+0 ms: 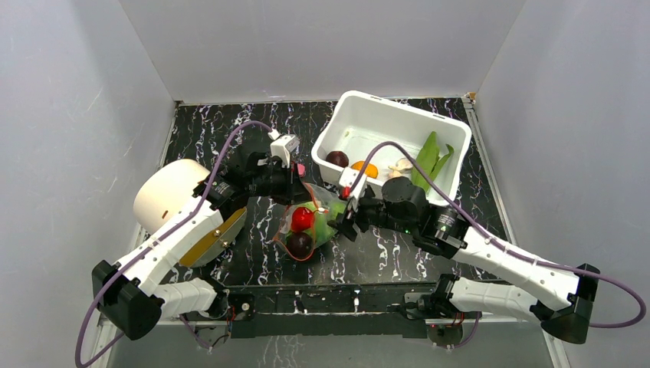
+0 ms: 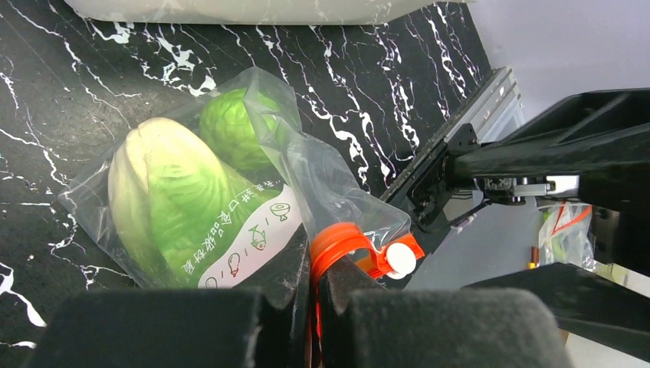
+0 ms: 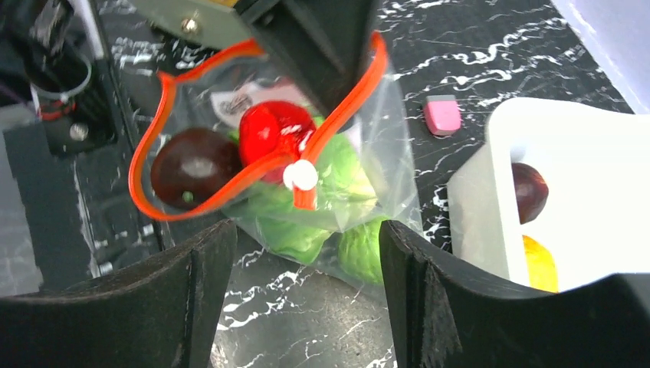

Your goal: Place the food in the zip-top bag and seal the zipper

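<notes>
The clear zip bag [image 2: 268, 130] has an orange zipper rim [image 3: 253, 176] with a white slider [image 3: 300, 175]. In the right wrist view its mouth gapes, with a red vegetable [image 3: 274, 136] and a dark round one [image 3: 195, 167] inside. Green leafy vegetables [image 2: 195, 199] fill the bag further in. My left gripper is shut on the orange zipper rim, which runs between its fingers. My right gripper stands open near the bag, nothing between its fingers; the slider lies beyond them.
A white bin [image 1: 398, 115] at the back right holds a dark round item [image 1: 337, 159], an orange item [image 1: 364, 169] and green leaves [image 1: 431, 161]. A small pink block [image 3: 442, 115] lies beside it. A cream round container [image 1: 172, 192] stands at left.
</notes>
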